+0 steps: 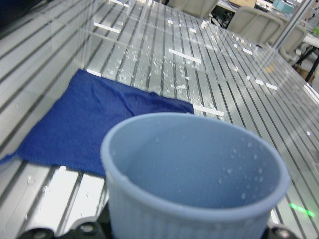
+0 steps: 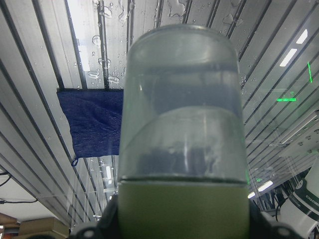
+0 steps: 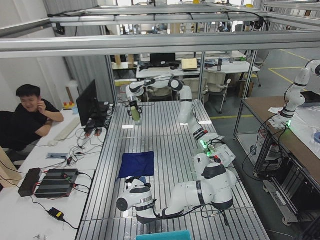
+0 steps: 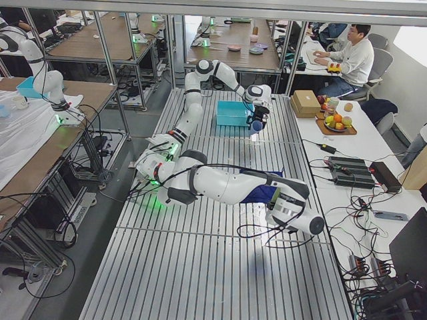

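Observation:
A blue cup (image 1: 194, 224) fills the lower left wrist view, with my left gripper shut on it; in the camera right view that cup (image 4: 255, 128) hangs toward the far end of the slatted table. My right gripper is shut on a tall translucent bottle with an olive lower band (image 2: 183, 209), seen at the opposite end in the camera left view as a greenish bottle (image 3: 135, 114). A dark blue cloth (image 3: 136, 165) lies flat on the table between them, with water drops around it.
A turquoise bin (image 4: 232, 113) stands on the table beyond the cup. A side desk (image 4: 313, 133) with boxes, fruit and electronics runs alongside. The slatted table (image 4: 173, 280) has a wide bare area at the end away from the bin.

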